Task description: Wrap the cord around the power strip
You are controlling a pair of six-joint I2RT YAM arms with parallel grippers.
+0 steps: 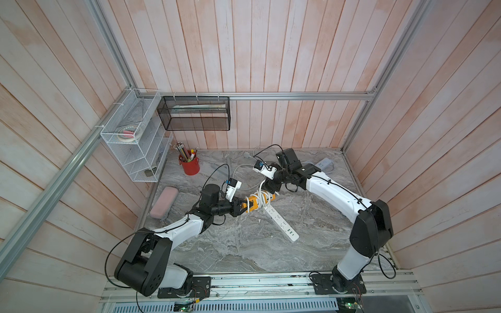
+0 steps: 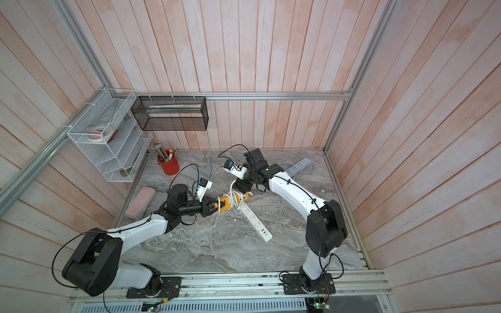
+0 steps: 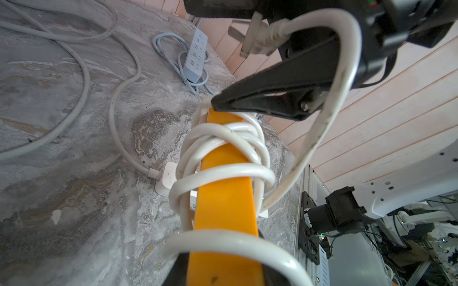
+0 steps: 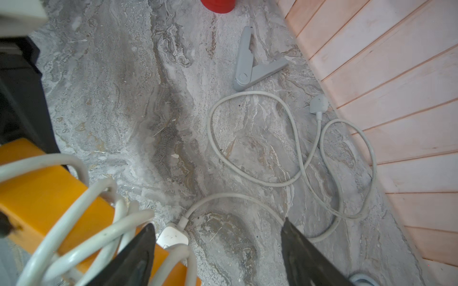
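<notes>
An orange power strip (image 3: 225,204) hangs over the table, several loose loops of white cord (image 3: 214,174) around it. My left gripper (image 1: 241,206) is shut on its near end. My right gripper (image 1: 269,185) is open just above the far end, a dark finger tip close to the strip in the left wrist view. The white plug (image 3: 257,38) on the cord's free end hangs up by the right gripper, its cable arching down to the loops.
A white power strip (image 1: 280,223) lies below. A grey-blue strip (image 3: 195,54) with cord is at back right. A red cup (image 1: 191,164), a grey stapler-like object (image 4: 245,66) and loose cables lie at the back; a pink case (image 1: 163,202) is left.
</notes>
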